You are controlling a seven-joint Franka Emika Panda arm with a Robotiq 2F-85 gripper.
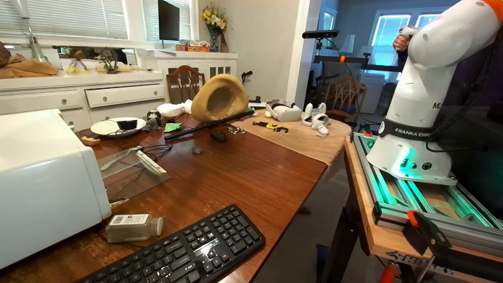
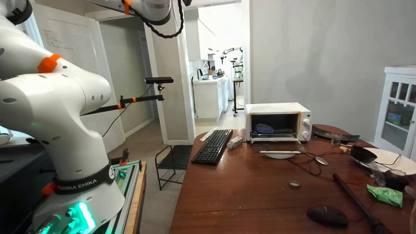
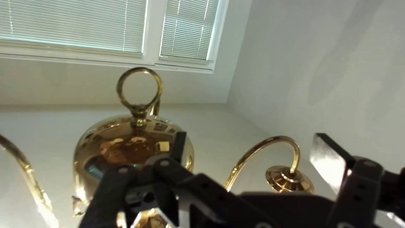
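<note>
Raised above the table, my gripper points at a brass hanging lamp. Its two dark fingers stand wide apart, with nothing held between them. Behind the left finger is the lamp's round brass body (image 3: 110, 142) with a ring on top. A curved brass arm (image 3: 262, 146) ending in a small disc shows in the gap, farther back; whether anything touches the lamp cannot be told. On the table lie a black keyboard (image 1: 198, 250), a clear jar (image 1: 134, 228) on its side, and a white toaster oven (image 2: 277, 108) with a dark opening. Neither exterior view includes the gripper.
A black mouse (image 2: 326, 216), a black bar (image 2: 357, 201), a white plate (image 2: 403, 163) and a green packet (image 2: 385, 195) occupy one side of the table. A straw hat (image 1: 200, 101) and a white headset (image 1: 286, 112) stand farther along. Mid-table is mostly bare wood.
</note>
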